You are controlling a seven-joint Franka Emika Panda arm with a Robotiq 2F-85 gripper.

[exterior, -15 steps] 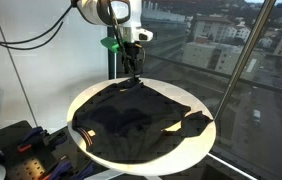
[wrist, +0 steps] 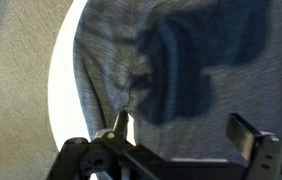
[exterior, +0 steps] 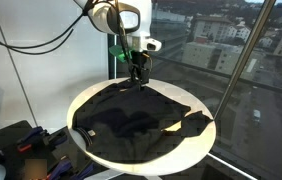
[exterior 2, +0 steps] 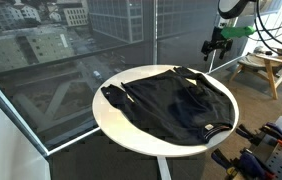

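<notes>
A dark cloth, seemingly a garment [exterior: 131,120] lies spread and wrinkled over much of the white round table [exterior: 191,155]. In exterior view 2 the same cloth [exterior 2: 171,105] shows one part reaching out toward the table's left side. My gripper [exterior: 137,82] is above the cloth's far edge and holds nothing. The wrist view looks down on the cloth [wrist: 211,60], with the gripper open and its fingers well apart. A fold and shadows cross the fabric between them, and the table rim shows at left. Height above the cloth is hard to judge.
Tall windows stand behind the table. A wooden stool [exterior 2: 266,68] is at the far right in exterior view 2. A pegboard with blue and orange clamps [exterior 2: 249,165] sits by the table's near right edge in exterior view 2. Bare table [exterior 2: 131,78] shows around the cloth.
The arm and gripper have shifted somewhat to the right in exterior view 1. The cloth looks unchanged.
</notes>
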